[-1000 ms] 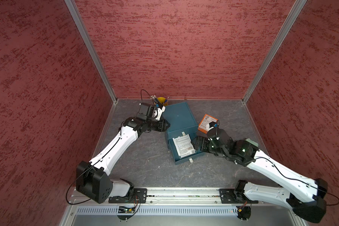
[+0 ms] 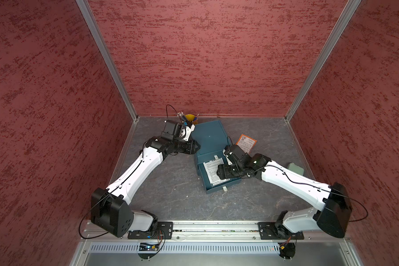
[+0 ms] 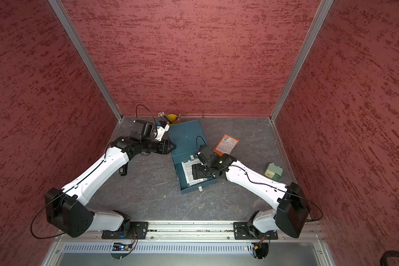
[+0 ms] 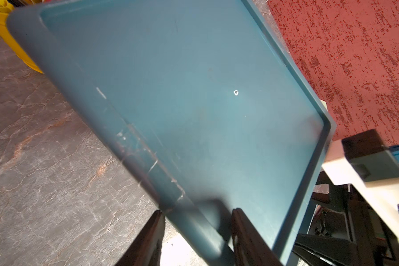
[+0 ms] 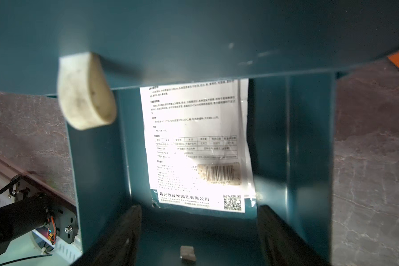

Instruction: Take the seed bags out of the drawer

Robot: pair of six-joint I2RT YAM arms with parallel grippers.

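Note:
A white seed bag (image 5: 195, 146) lies printed side up inside the pulled-out blue drawer (image 5: 93, 177) of the blue box (image 3: 186, 133). My right gripper is over the drawer, its fingers parted either side of the bag's lower end, holding nothing that shows. My left gripper is at the box's left edge, fingers apart with that edge between them; whether they touch it cannot be told. An orange-bordered bag (image 3: 226, 145) lies on the table, right of the box.
A yellow pen cup (image 3: 173, 118) stands behind the box at the left. A pale green object (image 3: 273, 171) sits at the far right. The table's front left is clear.
My right gripper has moved leftward from the drawer's right side to over the seed bag inside it. The left arm has hardly moved.

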